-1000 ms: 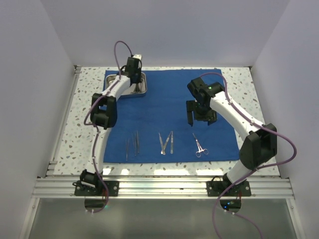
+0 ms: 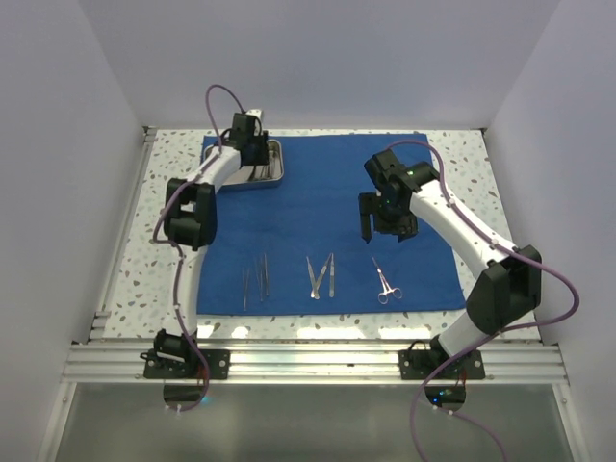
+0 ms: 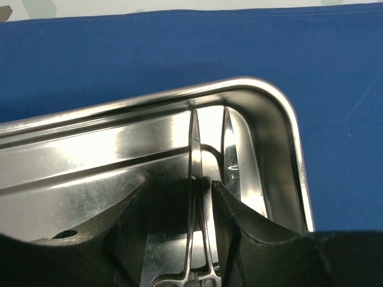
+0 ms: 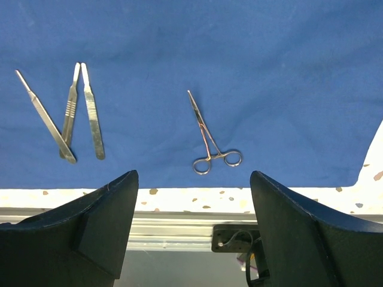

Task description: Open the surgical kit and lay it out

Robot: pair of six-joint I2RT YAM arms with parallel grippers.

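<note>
A metal tray [image 2: 280, 169] sits at the back left of the blue cloth. My left gripper is over it, open, and a slim scissor-like tool [image 3: 196, 161] shows between its fingers, apparently not clasped. A second pointed instrument [image 3: 231, 152] lies just right of that one; its lower part is hidden by a finger. My right gripper hangs over the cloth, fingers apart and empty. In the right wrist view, ring-handled forceps [image 4: 204, 128] rest open on the cloth. Left of them are a scalpel handle [image 4: 70, 107] crossing another and a third handle [image 4: 92, 113].
Several thin instruments [image 2: 260, 277] lie at the cloth's front left. The blue cloth [image 2: 313, 212] is bare through its middle and along its right side. A metal rail [image 2: 318, 358] runs along the front edge of the table.
My left gripper shifted slightly left. The right arm has barely moved, and the laid-out instruments lie unchanged.
</note>
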